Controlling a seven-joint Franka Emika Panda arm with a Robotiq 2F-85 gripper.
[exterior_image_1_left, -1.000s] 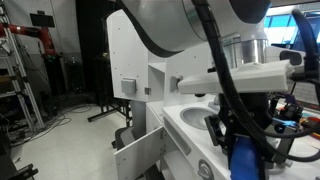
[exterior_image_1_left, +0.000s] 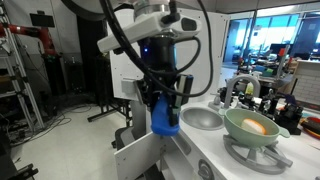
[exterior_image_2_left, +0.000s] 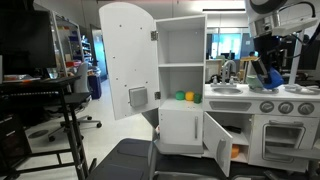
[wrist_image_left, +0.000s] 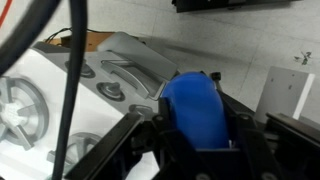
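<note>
A blue object, rounded like a cup or bottle, hangs below my gripper (exterior_image_1_left: 160, 92) in exterior view 1. The gripper is shut on this blue object (exterior_image_1_left: 165, 117), which is held in the air just in front of the toy kitchen's counter. The wrist view has the blue object (wrist_image_left: 197, 110) filling the space between the dark fingers, hiding much of what lies beneath. At the upper right of exterior view 2, the gripper (exterior_image_2_left: 268, 68) is above the counter's front edge.
A green bowl (exterior_image_1_left: 245, 118) sits on the stove top, right of the sink (exterior_image_1_left: 202, 117). Below, a lower cabinet door (exterior_image_2_left: 217, 141) stands open, with an orange item (exterior_image_2_left: 235, 152) inside. Three small cups, two green and one yellow, are on the white cabinet's shelf. Floor has stands and cables on it at left.
The arm has swung left in exterior view 1, carrying the blue object from in front of the stove toward the sink and open door. The green bowl is now uncovered.
</note>
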